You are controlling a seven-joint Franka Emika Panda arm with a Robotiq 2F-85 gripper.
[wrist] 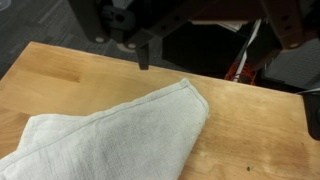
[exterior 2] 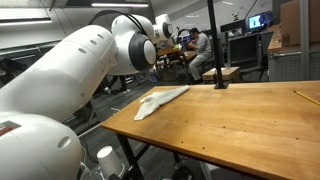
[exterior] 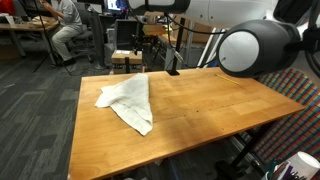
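A whitish cloth (exterior: 130, 95) lies partly folded on the wooden table, toward its left side in exterior view 1. The same cloth (exterior 2: 158, 100) shows as a low, crumpled strip along the table's far-left edge in exterior view 2. My gripper is open, its two dark fingers (wrist: 141, 52) set wide apart with nothing held between them. In the wrist view the cloth (wrist: 120, 145) fills the lower left, one corner pointing up between the fingers. The gripper hangs above the table, clear of the cloth.
Bare wooden tabletop (exterior: 200, 110) stretches to the right of the cloth. A thin yellow stick (exterior: 229, 80) lies near the far edge. A black post (exterior 2: 219, 45) rises at the table's edge. Beyond the table, a person (exterior: 68, 25) sits in the background.
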